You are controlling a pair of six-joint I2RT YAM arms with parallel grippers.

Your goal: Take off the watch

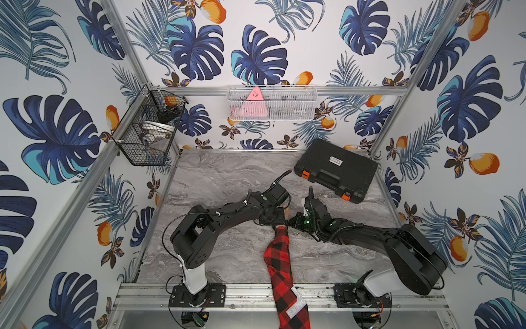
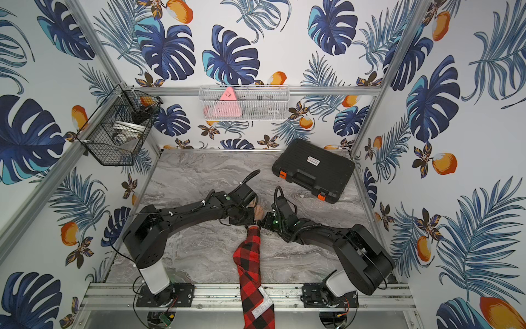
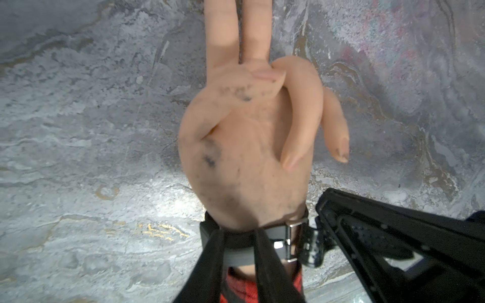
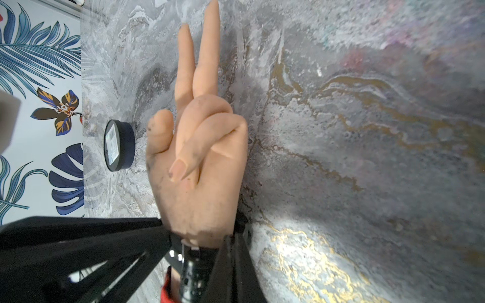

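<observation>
A flesh-coloured model hand (image 3: 242, 166) in a red checked sleeve (image 1: 279, 249) lies between both arms, with a black watch strap and metal buckle (image 3: 277, 245) at its wrist. My left gripper is shut on the strap, left of the buckle in its wrist view. My right gripper is shut beside the wrist, at the buckle's side; I cannot make out anything between its fingertips. In the top views both grippers largely hide the wrist.
A black case (image 1: 334, 170) lies at the back right. A small black round object (image 4: 118, 145) is on the table beside the hand. Baskets (image 1: 271, 104) hang on the back and left rails. The back left of the table is clear.
</observation>
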